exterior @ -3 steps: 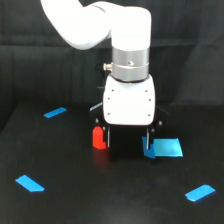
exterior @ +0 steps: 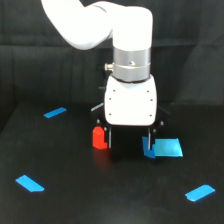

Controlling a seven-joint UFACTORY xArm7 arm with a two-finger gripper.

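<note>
The white arm hangs down from the top of the view. Its gripper (exterior: 130,141) is low over the dark table, the dark fingers wide apart and nothing visible between them. Just left of the left finger stands a small red object (exterior: 99,138). A small blue object (exterior: 147,147) shows around the right finger and is partly hidden by it. Directly to its right is a light-blue square patch (exterior: 168,148). Whether either finger touches the red or the blue object, I cannot tell.
Blue strips mark the dark table at the back left (exterior: 55,112), front left (exterior: 30,184) and front right (exterior: 200,192). In front of the gripper, the table is clear. A dark curtain (exterior: 40,60) hangs behind.
My arm has shifted very slightly to the right. The red object, the blue object and the light-blue patch look unmoved.
</note>
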